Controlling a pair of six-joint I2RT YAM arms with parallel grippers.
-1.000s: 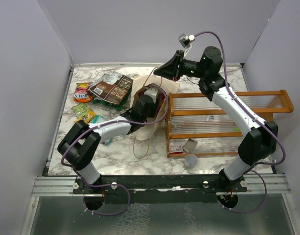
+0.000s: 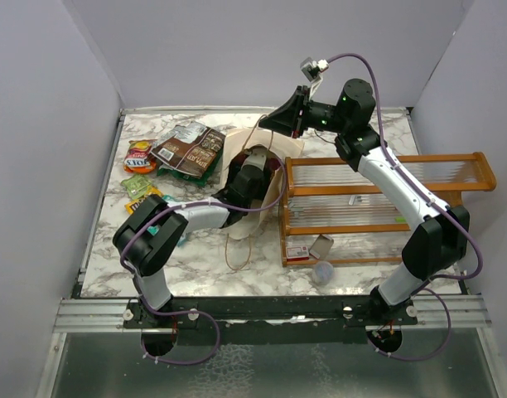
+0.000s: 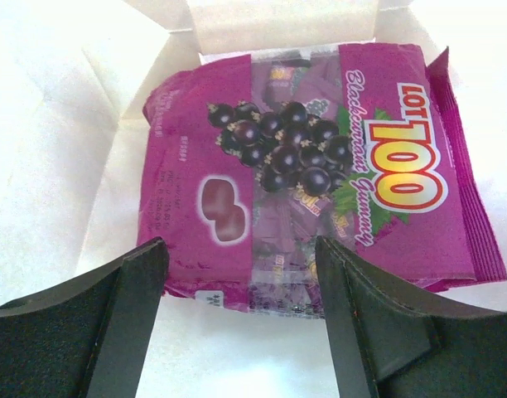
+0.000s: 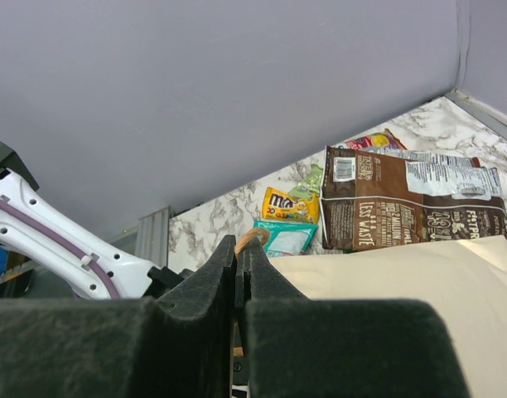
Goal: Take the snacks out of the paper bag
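The white paper bag (image 2: pixel 241 141) stands mid-table, left of a wooden rack. My left gripper is down inside it, fingers apart and open over a purple Lot 100 blackcurrant gummy packet (image 3: pixel 195 141), which lies at the bottom with nothing visibly clamped. My right gripper is shut high at the bag's top, with the tan handle cord (image 4: pixel 252 237) at its fingertips.
Snack packs lie left of the bag: a brown pack (image 2: pixel 187 145), an orange-red pack (image 2: pixel 139 157), green (image 2: pixel 137 184) and yellow M&M's (image 4: pixel 291 206) packets. A wooden rack (image 2: pixel 386 189) fills the right side. The front-left tabletop is clear.
The left arm has shifted slightly toward the front within the bag, its elbow swinging a little. The right arm looks unchanged.
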